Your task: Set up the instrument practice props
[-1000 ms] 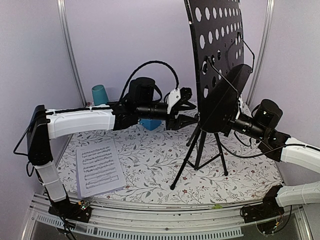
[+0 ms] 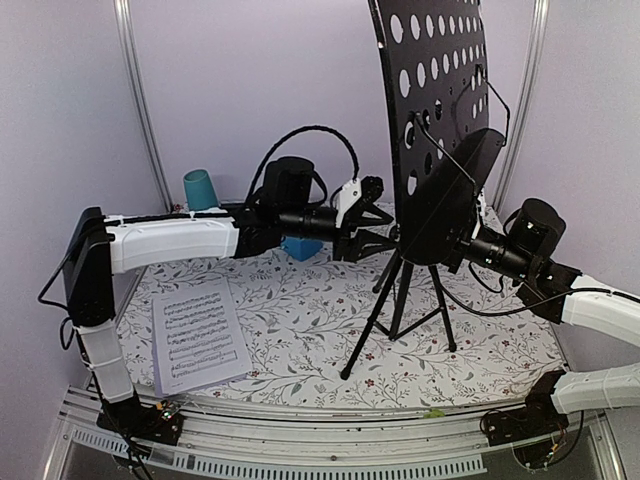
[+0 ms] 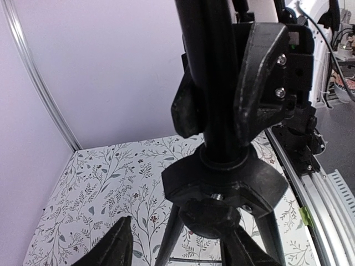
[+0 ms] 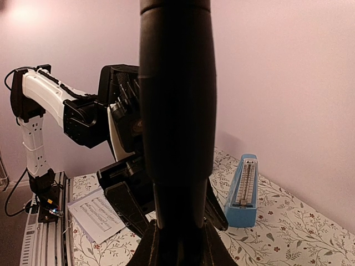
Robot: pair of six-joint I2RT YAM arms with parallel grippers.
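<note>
A black music stand with a perforated desk and spread tripod legs stands upright right of centre. Its pole runs down into a dark hub. My right gripper is shut on that pole above the hub; from the top, the stand's lower panel hides its fingertips. My left gripper points at the stand from the left, fingers apart. In the left wrist view its fingers show low in the picture, in front of the hub, nothing clearly between them.
Sheet music lies flat at the left front. A blue metronome stands at the back, partly covered by the left arm in the top view. A teal cup is at the back left. Patterned table is clear at front centre.
The left arm's elbow has shifted slightly to the right, while its gripper stays at almost the same spot beside the stand. The stand and right arm look unmoved.
</note>
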